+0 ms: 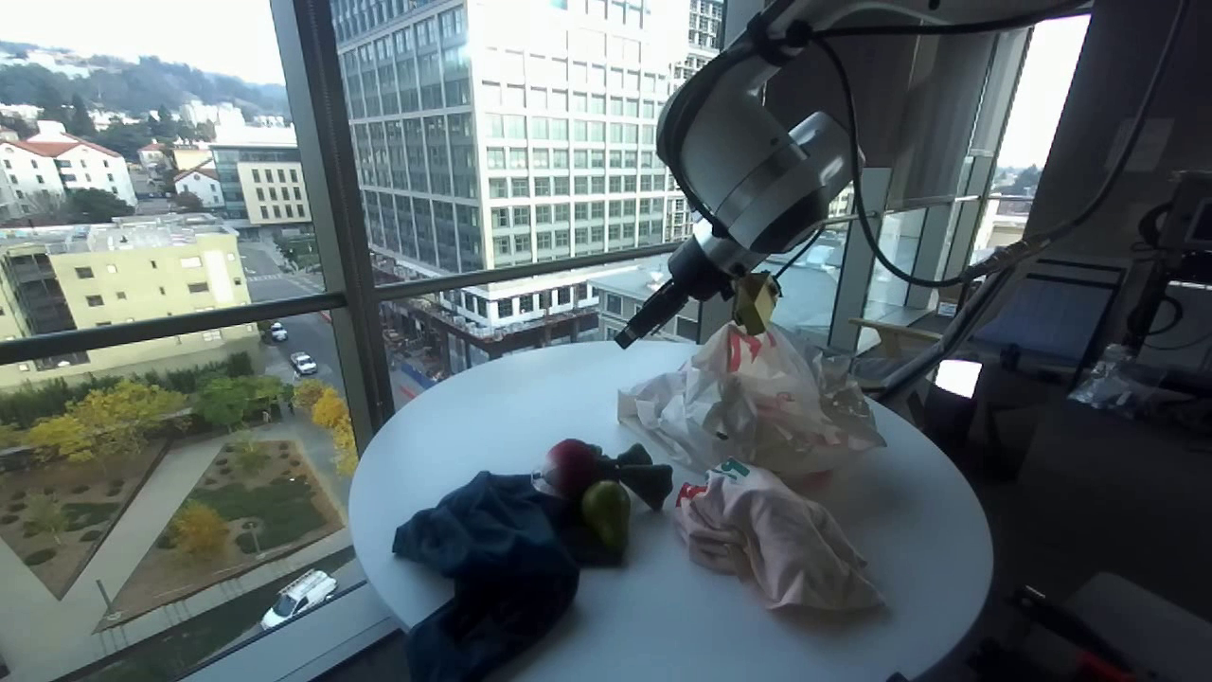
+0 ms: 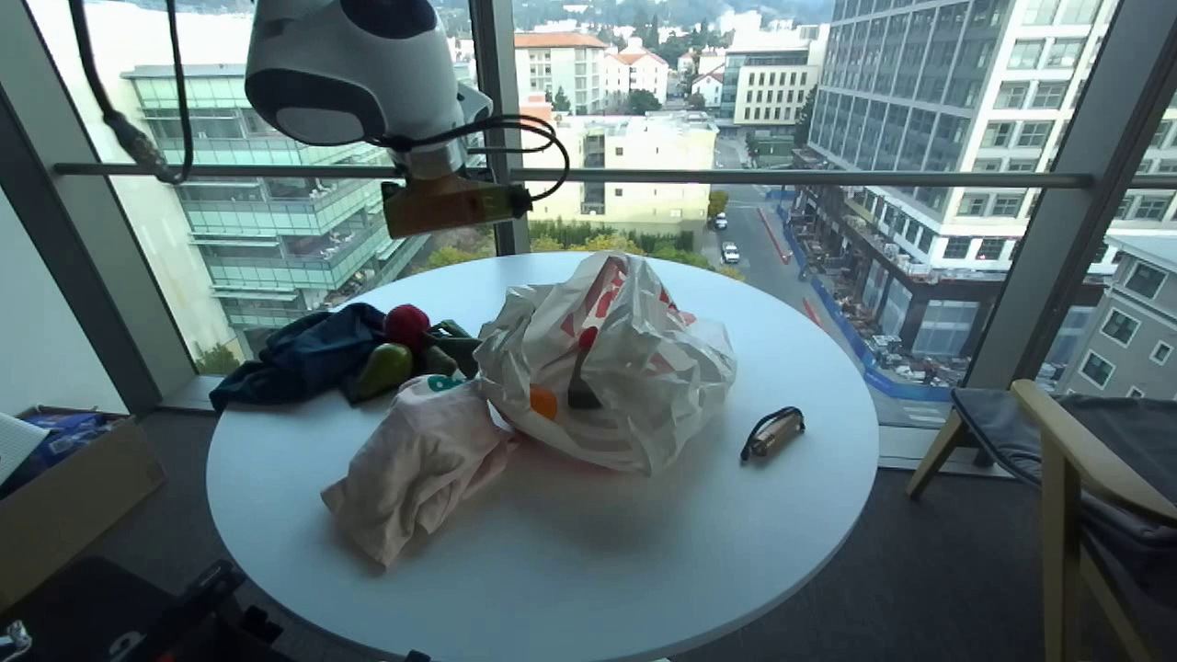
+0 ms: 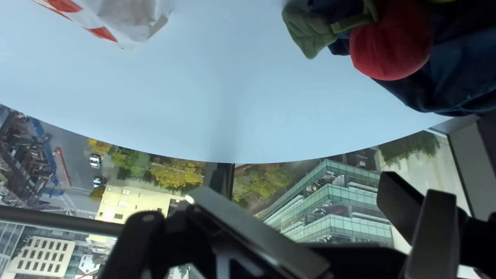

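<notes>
A red plush fruit [image 1: 571, 466] with green leaves [image 1: 645, 477] rests at the far edge of the dark blue cloth [image 1: 489, 534]. Right beside it on the cloth is a green pear [image 1: 605, 513]. In the wrist view the red fruit [image 3: 390, 42] appears at the upper right, with one leaf [image 3: 307, 32] over the white table. My gripper [image 1: 624, 339] is up in the air, beyond the fruit and clear of it. Its fingers [image 3: 260, 232] stand wide apart in the wrist view, nothing between them.
A white plastic bag [image 2: 629, 386] with items inside stands on the round table [image 2: 662, 552]. In front of it lies a crumpled pink cloth [image 2: 425, 463]. A small brown corded object [image 2: 775, 434] sits near the right edge. The table's front is bare.
</notes>
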